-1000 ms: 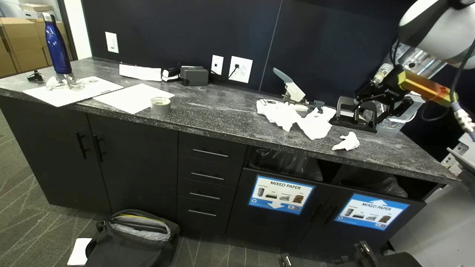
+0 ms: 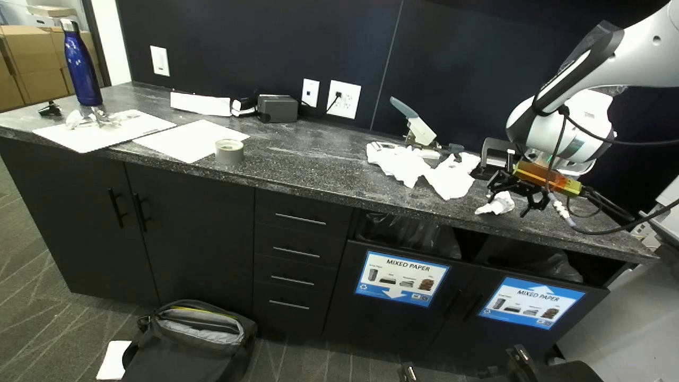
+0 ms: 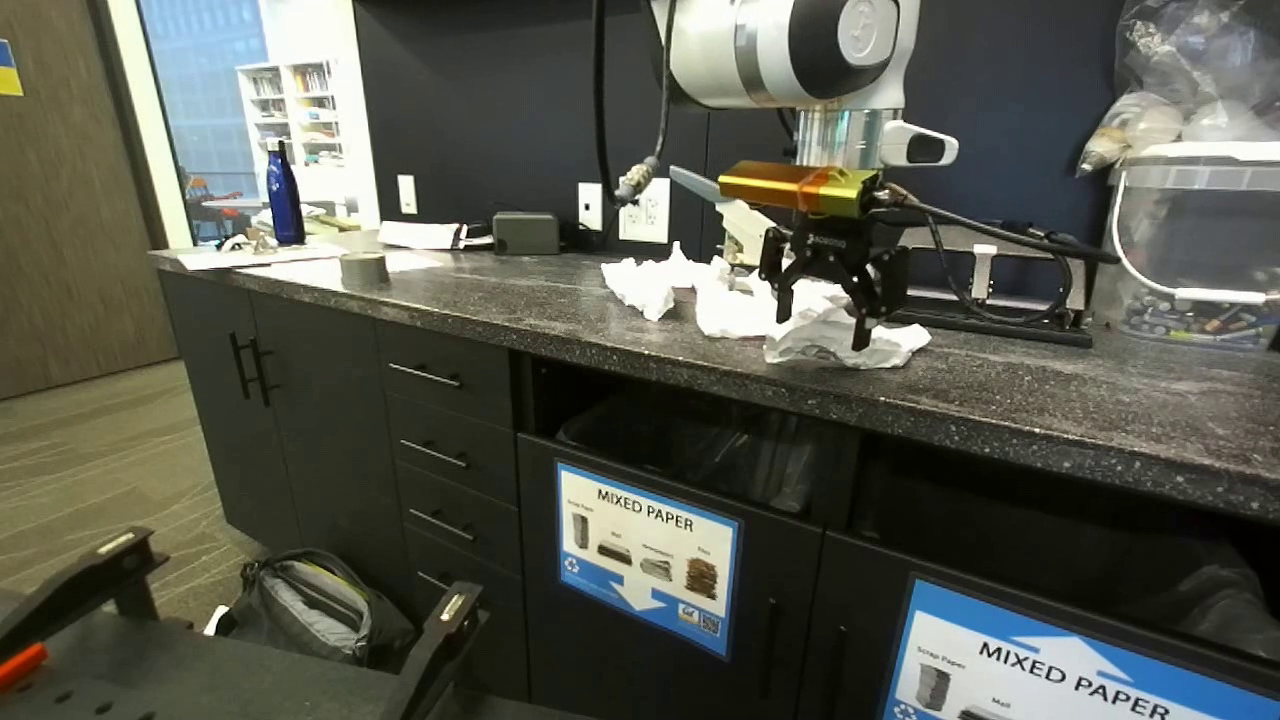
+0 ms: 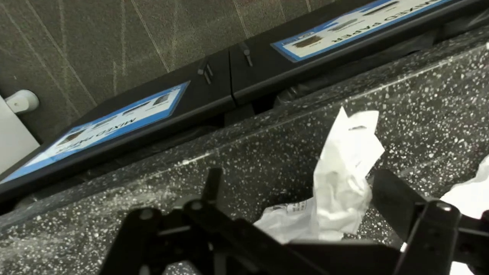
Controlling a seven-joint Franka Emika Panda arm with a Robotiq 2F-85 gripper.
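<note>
A crumpled white paper (image 2: 497, 203) rests near the counter's front edge at the right. In the wrist view this paper (image 4: 341, 192) shows between the two spread fingers, closer to the right-hand one. My gripper (image 2: 509, 202) is open just above it, holding nothing. From the second exterior side, the gripper (image 3: 821, 334) hangs over the crumpled paper (image 3: 846, 344), its fingertips overlapping the paper's outline; whether they touch it I cannot tell. Two more crumpled papers, one on the left (image 2: 399, 162) and one nearer (image 2: 452, 177), lie to the left on the counter.
Behind the gripper stand a black hole punch (image 2: 493, 156) and a clear bucket (image 3: 1188, 258). A stapler (image 2: 417, 127) stands behind the papers. Farther left are a tape roll (image 2: 229, 153), paper sheets (image 2: 191, 141) and a blue bottle (image 2: 81, 67). Open bins (image 2: 407, 232) sit below the counter edge.
My gripper has come forward and down from near the hole punch to over the small crumpled paper, and now points downward. The papers look unmoved.
</note>
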